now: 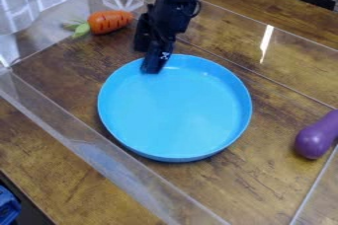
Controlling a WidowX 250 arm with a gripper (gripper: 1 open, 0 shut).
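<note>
A black gripper is lowered at the back rim of a blue plate, its tips over or on the rim. Its fingers are dark and small here; I see nothing held between them. An orange carrot with green leaves lies at the back left, to the left of the gripper and apart from it.
A purple eggplant lies at the right of the wooden surface. Clear plastic edging runs along the left, with a blue object at the lower left corner. The back right is clear.
</note>
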